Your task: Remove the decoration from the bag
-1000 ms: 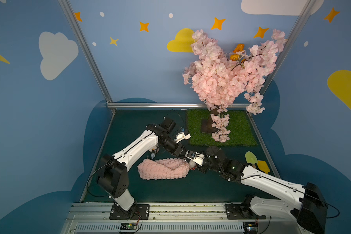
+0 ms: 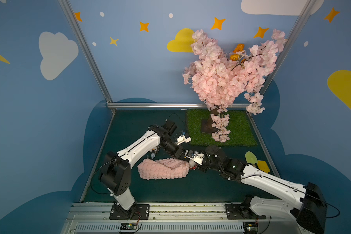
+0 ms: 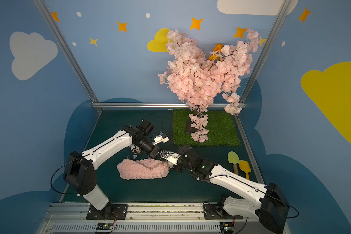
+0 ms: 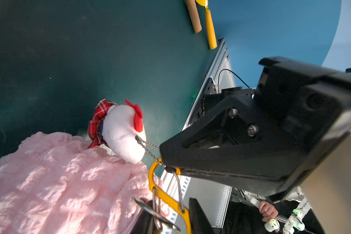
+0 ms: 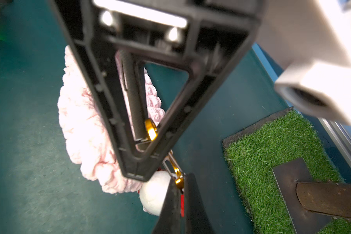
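Note:
The decoration is a white plush chicken [image 4: 122, 132] with a red comb and plaid skirt, lying against one end of the pink fluffy bag [image 4: 66, 187]. A chain [image 4: 150, 154] runs from the plush to a gold carabiner [image 4: 165, 198]. My left gripper is open, with the carabiner's lower end and a metal ring [image 4: 154, 212] between its parted fingers. Opposite it, in the right wrist view, my right gripper is shut at the carabiner's other end, which sits at its fingertips. The left finger partly hides the bag there.
Beyond the bag lies a grass mat [image 2: 226, 136] bearing a pink blossom tree [image 2: 230, 74]. Two toy shovels, green [image 3: 233, 157] and yellow [image 3: 245, 167], rest near the right wall. Another small item [image 3: 134, 150] is half hidden behind the left arm.
The left arm has shifted slightly, its elbow moving a little to the right and its wrist slightly lower. The right arm, bag and plush look unmoved.

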